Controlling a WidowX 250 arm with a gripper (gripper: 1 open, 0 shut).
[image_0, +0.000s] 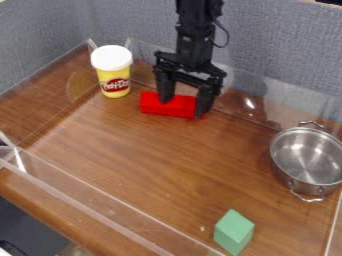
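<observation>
My black gripper (186, 92) is at the back centre, over a red block (152, 104) lying on the wooden table, its fingers open and spread around the middle of the block. The arm hides part of the block. Whether the fingers touch it cannot be told.
A yellow Play-Doh tub (112, 74) with white lid stands left of the block. A steel pot (305, 160) sits at the right. A green block (234, 232) lies at the front right. The table's centre (147, 170) is clear. Transparent walls edge the table.
</observation>
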